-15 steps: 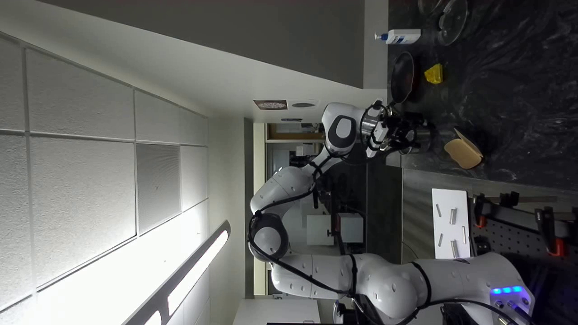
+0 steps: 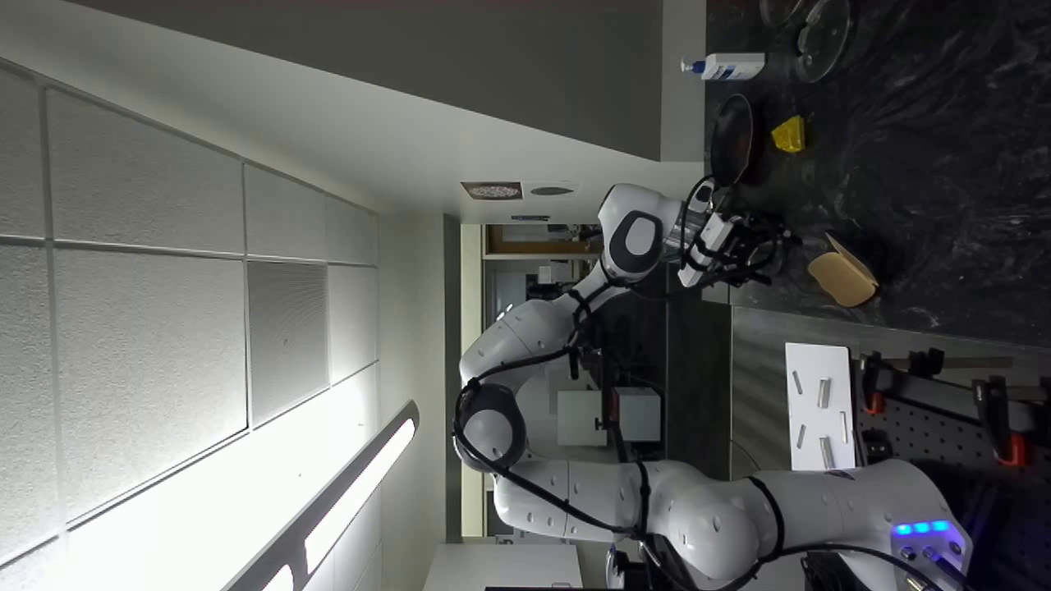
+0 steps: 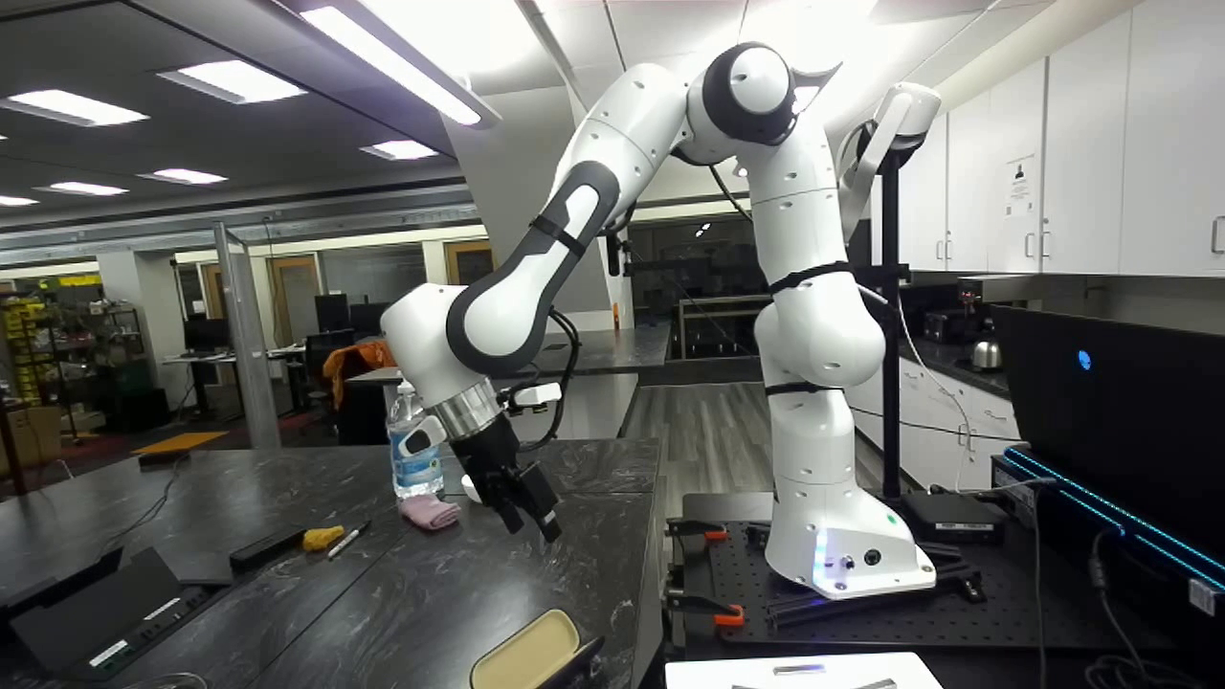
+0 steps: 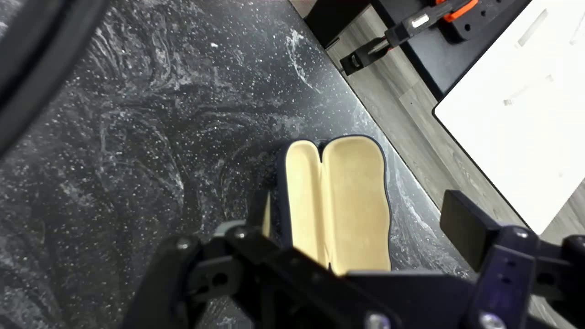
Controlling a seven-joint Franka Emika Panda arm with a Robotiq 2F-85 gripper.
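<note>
An eyeglass-type case (image 4: 356,203) with a tan lining and dark shell lies opened out and empty on the dark marbled table, near its edge. In the second exterior view the case (image 3: 530,653) is at the bottom, in front of and below my gripper (image 3: 533,528). The sideways first exterior view has the gripper (image 2: 779,259) above the table, apart from the case (image 2: 845,276). From the wrist, the case appears between the widely spread fingers, partly hidden by the gripper body. My gripper is open and nothing is held.
A yellow item (image 2: 789,134), a dark pan (image 2: 732,141) and a pump bottle (image 2: 736,66) stand farther along the table. A pink cloth (image 3: 430,512) lies by a clear water jug (image 3: 415,454). Past the table edge are a floor gap, a white board (image 4: 510,98) and clamps.
The gripper has tilted and come somewhat closer to the table and the case, its wrist turning. The case and the other items have stayed where they were.
</note>
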